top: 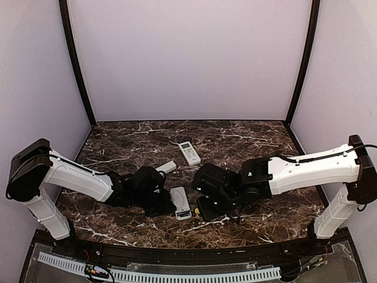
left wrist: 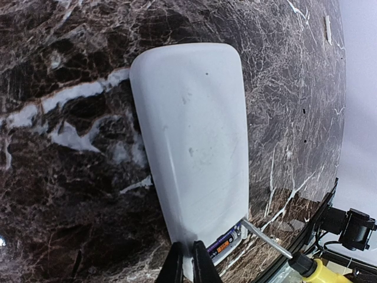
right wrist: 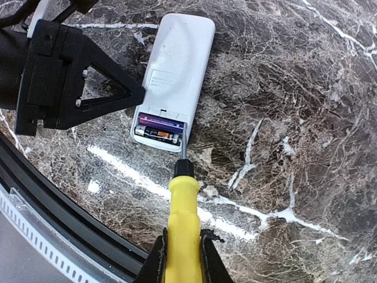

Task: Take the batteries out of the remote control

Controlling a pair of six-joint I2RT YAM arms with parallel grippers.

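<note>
The white remote lies face down on the marble table, its battery bay open at the near end with a purple battery and a black-orange battery. My left gripper is shut on the remote's side, seen also in the right wrist view. My right gripper is shut on a yellow-handled screwdriver, whose metal tip rests at the right end of the battery bay, by the purple battery. In the top view the remote sits between both grippers.
A second remote lies face up farther back. A white rectangular piece lies behind my left gripper. The back of the table is otherwise clear; the front edge is close below the remote.
</note>
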